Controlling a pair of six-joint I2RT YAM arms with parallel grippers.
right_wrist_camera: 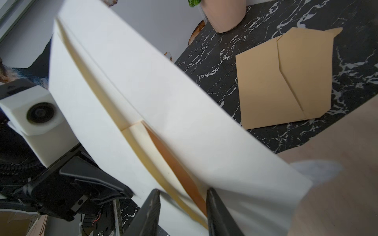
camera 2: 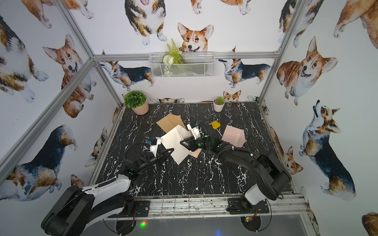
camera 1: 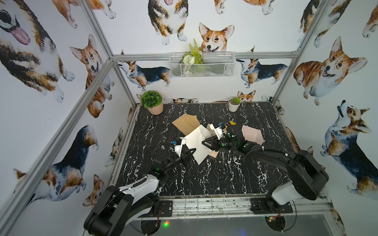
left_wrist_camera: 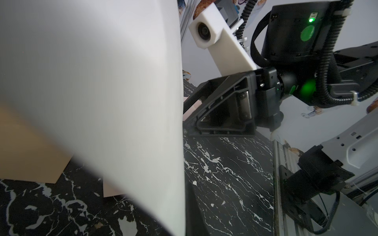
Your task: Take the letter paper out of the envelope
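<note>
A white envelope (camera 1: 196, 145) hangs above the table, its opening towards my right arm. My left gripper (camera 1: 193, 150) is shut on the envelope's edge. In the left wrist view the envelope (left_wrist_camera: 114, 78) fills much of the frame and hides most of that gripper. Inside the opening, in the right wrist view, a cream letter paper (right_wrist_camera: 144, 143) shows with a brownish inner side. My right gripper is part open at the opening, its fingers (right_wrist_camera: 151, 212) on either side of the paper's edge. Whether they touch it I cannot tell.
A tan envelope (right_wrist_camera: 267, 86) lies behind the white one. A pinkish sheet (camera 1: 252, 134) lies at the right, and a beige one (camera 1: 213, 153) is partly under the white envelope. Two potted plants (camera 1: 152, 102) stand along the back. The front of the table is clear.
</note>
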